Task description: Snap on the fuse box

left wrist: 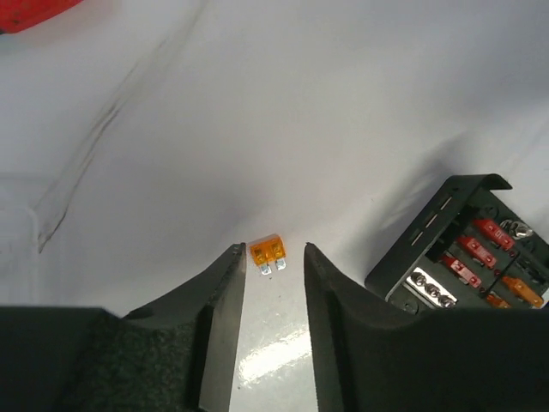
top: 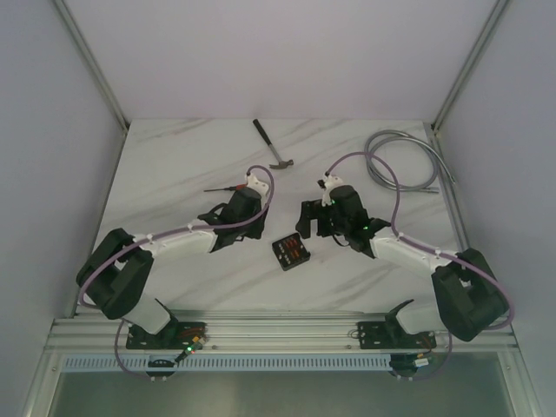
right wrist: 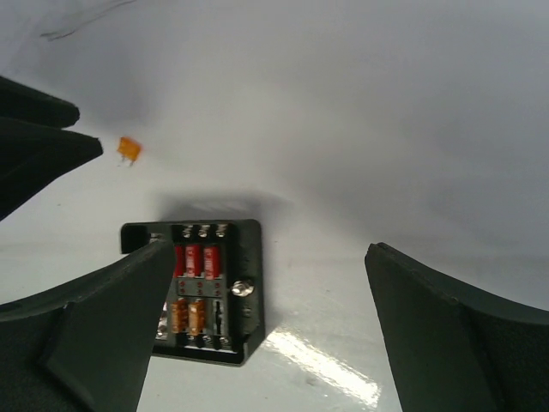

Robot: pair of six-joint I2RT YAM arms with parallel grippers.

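Note:
The fuse box (top: pixel 290 251) lies on the marble table between the grippers, a black open case with red and orange fuses, seen also in the left wrist view (left wrist: pixel 459 254) and right wrist view (right wrist: pixel 215 292). A small orange fuse (left wrist: pixel 267 251) lies loose beside it, just beyond my left gripper's fingertips (left wrist: pixel 274 252), which are part open with nothing held between them. In the right wrist view it appears (right wrist: pixel 129 148) above the box. My right gripper stands open above the box's right side, nothing between its fingers.
A hammer (top: pixel 271 146) lies at the back, a red-handled screwdriver (top: pixel 221 188) behind the left arm, and a coiled grey hose (top: pixel 402 136) at the back right. The front of the table is mostly clear.

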